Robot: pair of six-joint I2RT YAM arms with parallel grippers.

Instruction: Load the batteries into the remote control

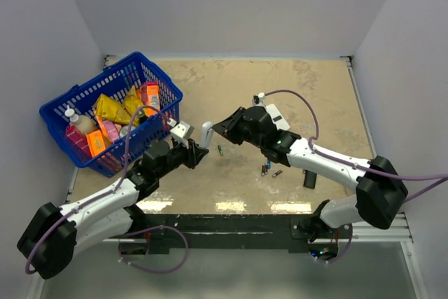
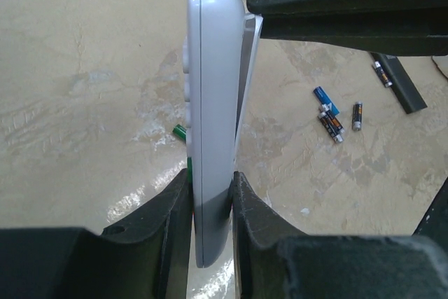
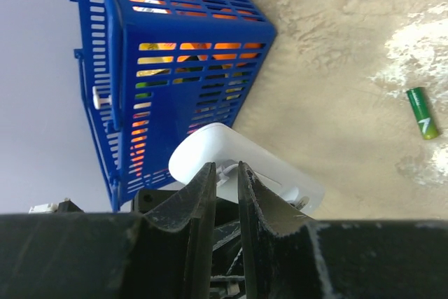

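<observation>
The white remote (image 2: pixel 213 103) stands upright, with my left gripper shut on its lower end. At its upper part my right gripper is shut on a thin pale flap (image 2: pixel 248 54) along the remote's side, probably the battery cover. Several loose batteries (image 2: pixel 357 115) lie on the table to the right, and a green battery (image 3: pixel 421 111) lies below the remote.
A blue basket (image 1: pixel 77 96) full of goods stands at the left. A white object (image 1: pixel 276 115) and a dark bar (image 1: pixel 309 180) lie on the right of the table (image 1: pixel 203 82). The back middle is clear.
</observation>
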